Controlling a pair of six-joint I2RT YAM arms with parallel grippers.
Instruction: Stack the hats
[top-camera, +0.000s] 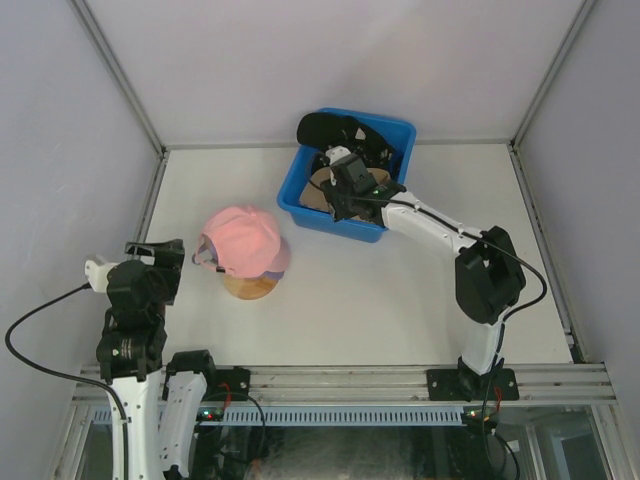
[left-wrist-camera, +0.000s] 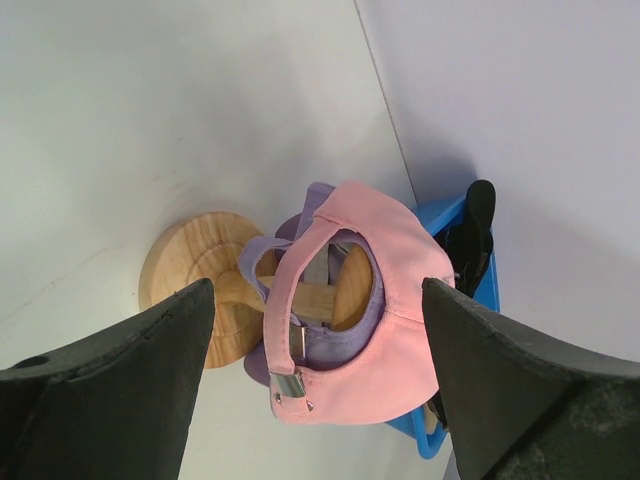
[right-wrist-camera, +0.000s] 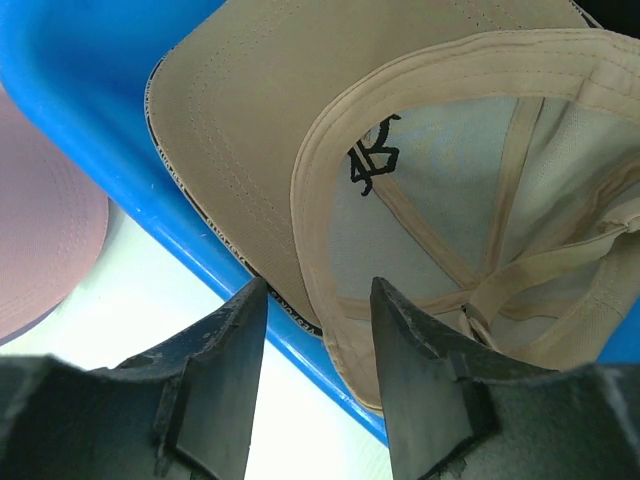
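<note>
A pink cap sits over a purple cap on a wooden stand, left of the table's middle. Left of that stack, my left gripper stands open, and nothing lies between its fingers. In the blue bin lies a tan cap with its inside showing in the right wrist view. Over the bin's front wall my right gripper is open; the tan cap's edge lies just beyond its fingertips, and contact cannot be made out.
A black cap rests at the bin's back left, its brim on the rim. Further dark headwear fills the back of the bin. White table surface is clear in front of the bin and at right.
</note>
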